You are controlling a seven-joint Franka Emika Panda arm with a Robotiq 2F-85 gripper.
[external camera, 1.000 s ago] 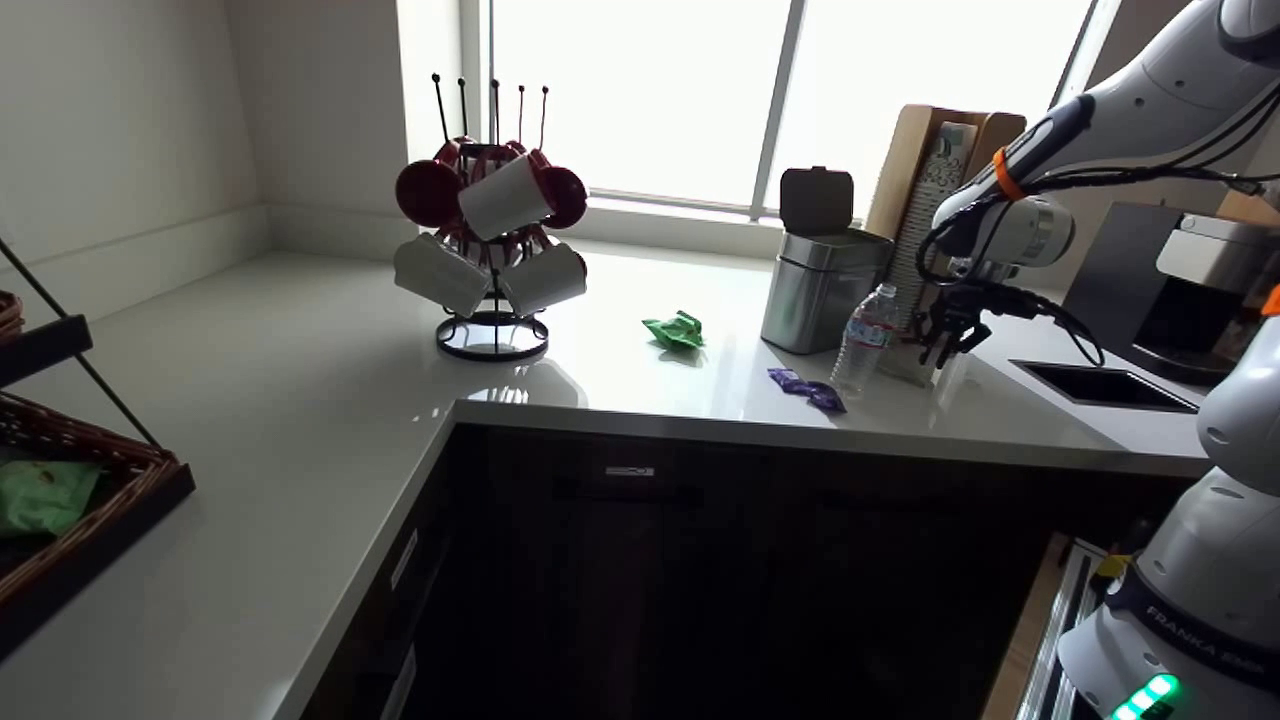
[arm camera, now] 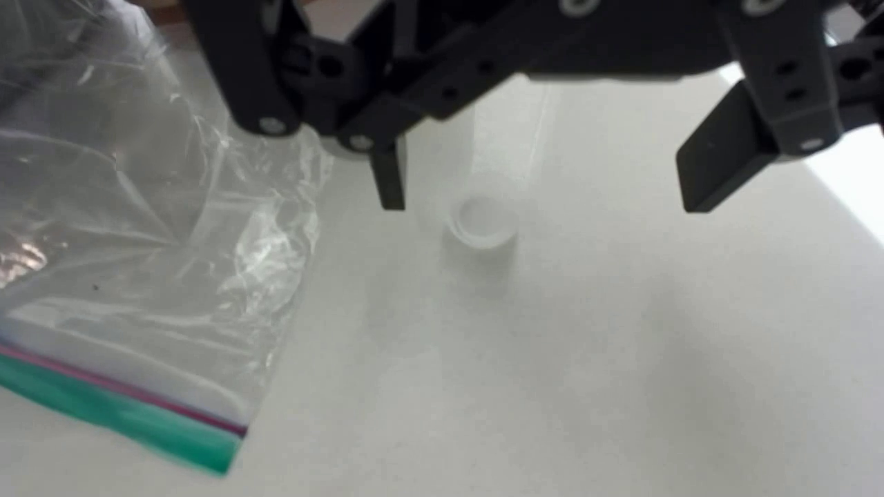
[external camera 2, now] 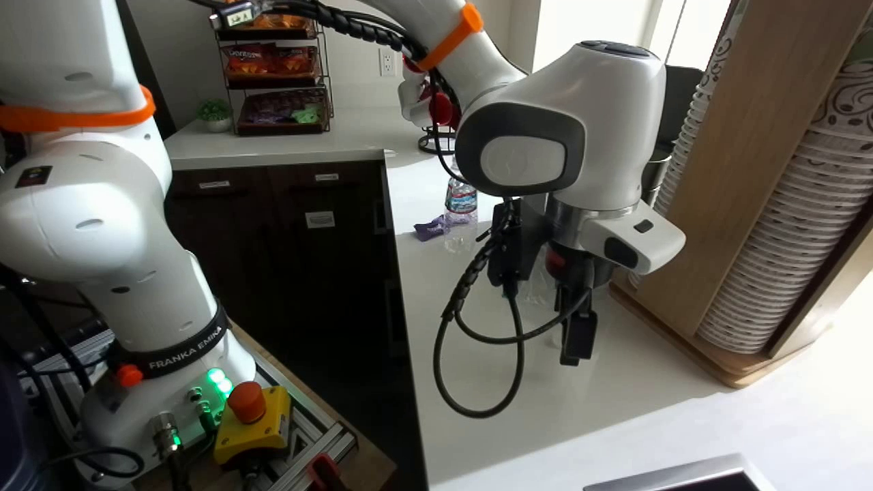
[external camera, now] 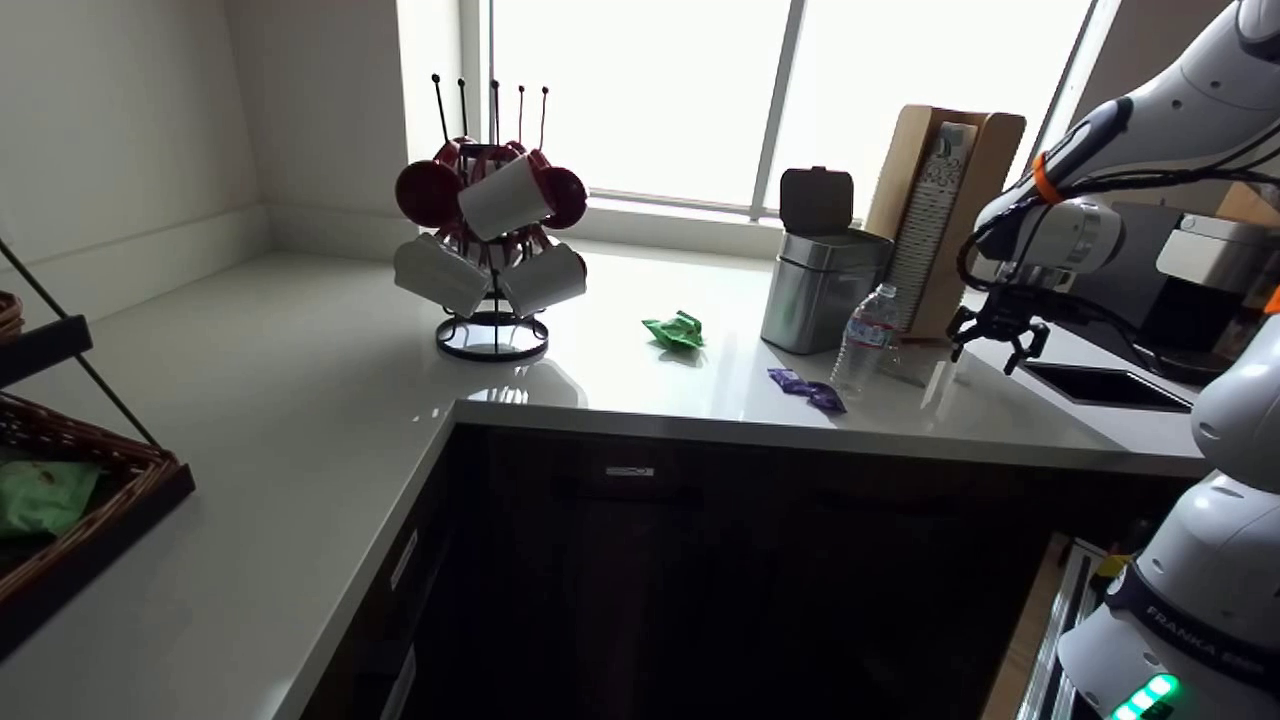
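Note:
My gripper stands open above the white counter (arm camera: 580, 397), with its black fingers wide apart and nothing held. Below it in the wrist view, nearer the left finger, is a small round white cap-like thing (arm camera: 483, 222) on the counter. A clear plastic zip bag (arm camera: 166, 248) with a green and purple seal lies to the left of it. In exterior view 1 the gripper (external camera: 998, 348) hangs near the right end of the counter, to the right of a water bottle (external camera: 864, 342). The arm's wrist hides part of this area in exterior view 2.
A wooden cup holder (external camera: 948, 216) and a metal bin (external camera: 822, 282) stand behind the bottle. Purple packets (external camera: 806, 389) and a green packet (external camera: 675, 330) lie farther left, before the mug rack (external camera: 492, 348). Right of the gripper is a dark recess (external camera: 1106, 384). The left counter has much free room.
My gripper has moved right in exterior view 1, away from the bottle and bag, and its fingers now look wider apart. The packets, bottle and bin are where they were.

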